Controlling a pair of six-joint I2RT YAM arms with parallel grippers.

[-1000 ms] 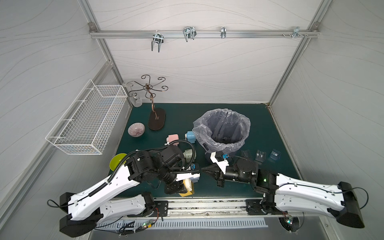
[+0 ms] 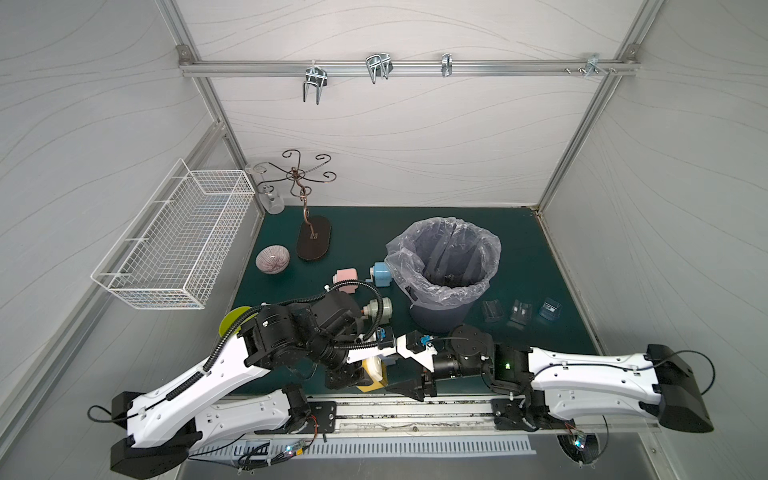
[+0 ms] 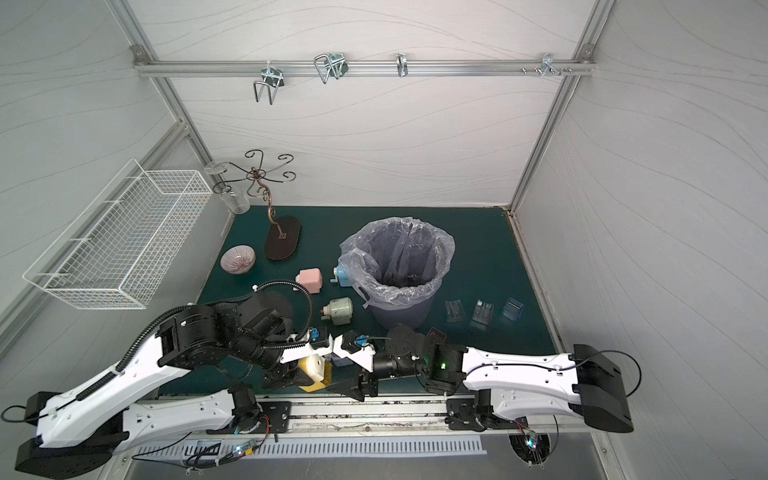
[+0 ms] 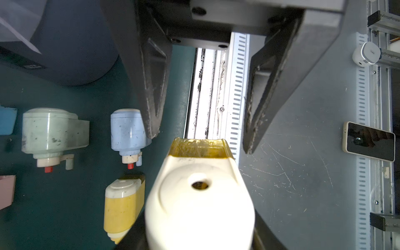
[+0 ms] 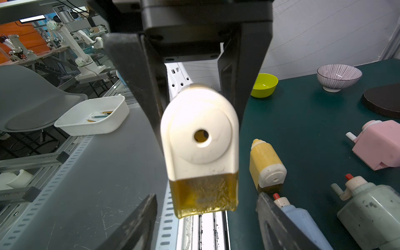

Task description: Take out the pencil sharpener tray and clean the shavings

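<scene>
My left gripper (image 2: pixel 356 372) is shut on a cream and yellow pencil sharpener (image 4: pixel 199 212), held over the table's front edge with its translucent amber tray (image 5: pixel 203 192) showing at one end. My open right gripper (image 3: pixel 352 384) faces it from the right, fingertips close around that tray end with space on both sides. Other sharpeners lie on the table: green (image 4: pixel 55 132), light blue (image 4: pixel 128 131), yellow (image 4: pixel 121 206) and pink (image 5: pixel 379 145).
The lined bin (image 2: pixel 444 312) stands at centre right, with several clear trays (image 2: pixel 520 312) beside it. A striped bowl (image 2: pixel 272 259), a green bowl (image 5: pixel 263 85) and a metal stand (image 2: pixel 313 240) occupy the left.
My right gripper has moved left and toward the front, up to the sharpener in my left gripper. The left arm has shifted only slightly.
</scene>
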